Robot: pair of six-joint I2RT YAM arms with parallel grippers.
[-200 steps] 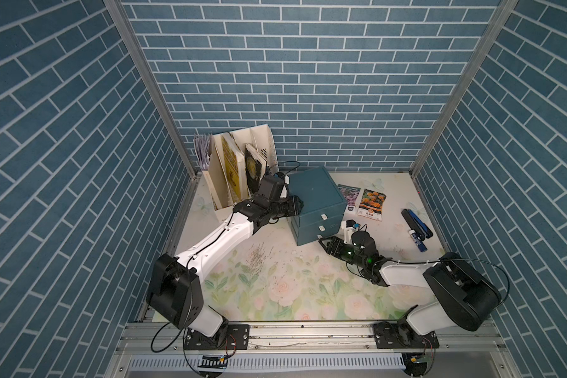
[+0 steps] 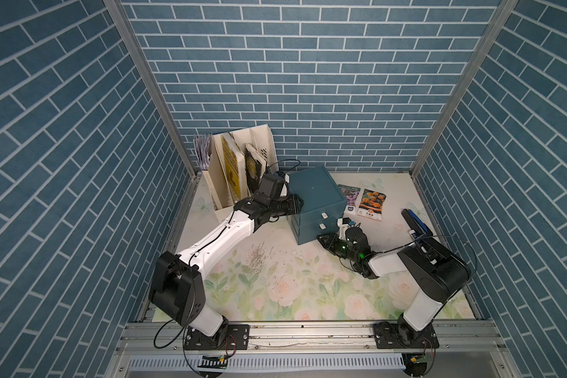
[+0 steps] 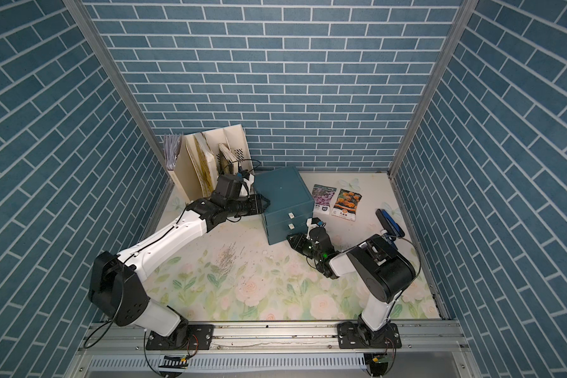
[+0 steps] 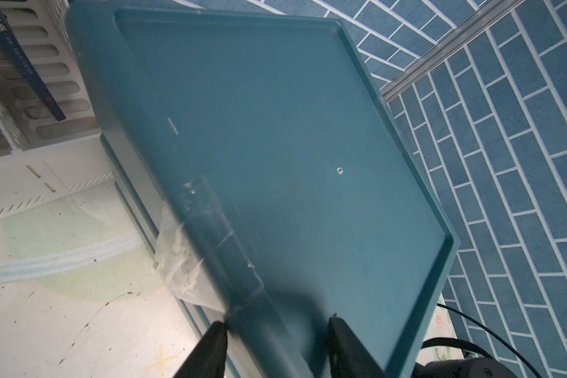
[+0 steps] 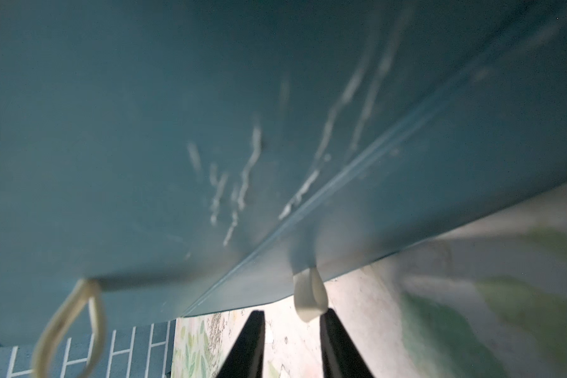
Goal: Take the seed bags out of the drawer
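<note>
The dark teal drawer cabinet [image 2: 318, 192] stands in the middle of the table, its drawer fronts looking closed. My left gripper [image 2: 299, 203] is shut on its upper left edge; in the left wrist view the edge runs between the blurred fingers. My right gripper [image 2: 324, 241] is low at the cabinet's front, fingers part open. In the right wrist view a white knob [image 5: 310, 294] appears just ahead, between or slightly above the fingertips; contact cannot be told. Two seed bags, one purple [image 3: 323, 196] and one orange-flowered [image 3: 346, 204], lie right of the cabinet. The drawers' insides are hidden.
A white file rack [image 2: 215, 179] with books stands at the back left, close to the cabinet. At the right lies a dark and blue object [image 3: 390, 221], partly behind my right arm. Bare table [image 2: 277, 264] spreads in front of the cabinet.
My right arm has swung inward from the right, its gripper moving closer to the cabinet's lower front. It now covers part of the blue object. The left gripper, cabinet and bags look unmoved.
</note>
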